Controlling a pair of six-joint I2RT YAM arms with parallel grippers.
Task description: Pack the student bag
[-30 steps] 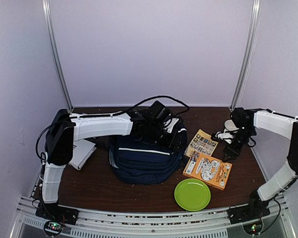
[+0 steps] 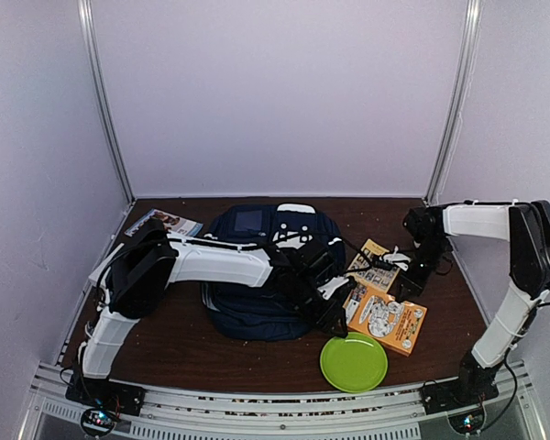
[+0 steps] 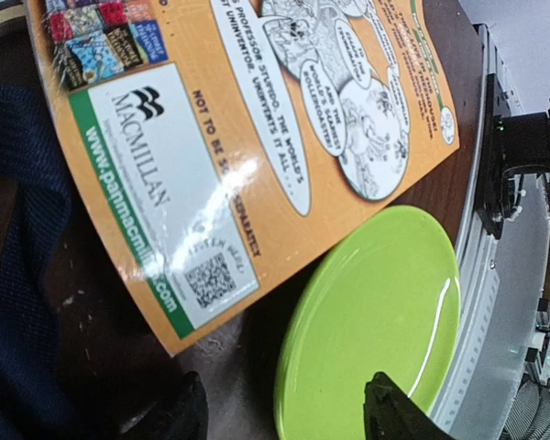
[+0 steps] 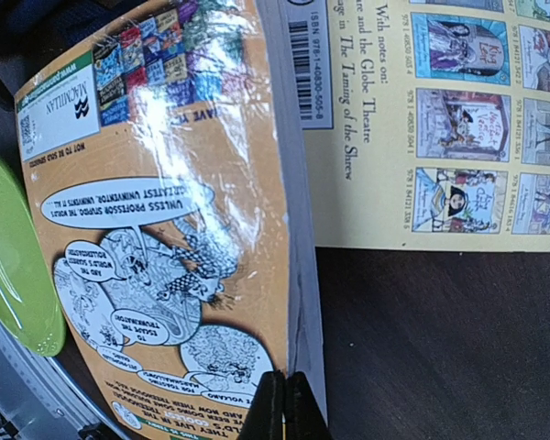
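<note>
A navy backpack lies mid-table. Right of it are an orange book and a yellow book beneath or beside it. My left gripper is open, with nothing between its fingers, near the orange book's corner and the green plate. In the right wrist view my right gripper is shut at the open page edge of the orange book; I see nothing clearly between its fingers.
A magazine lies at the back left, partly hidden by the left arm. The plate sits at the front edge. Bare table shows right of the books.
My left gripper has moved forward and right, from over the backpack towards the orange book and plate. My right gripper has moved left and lower onto the books.
</note>
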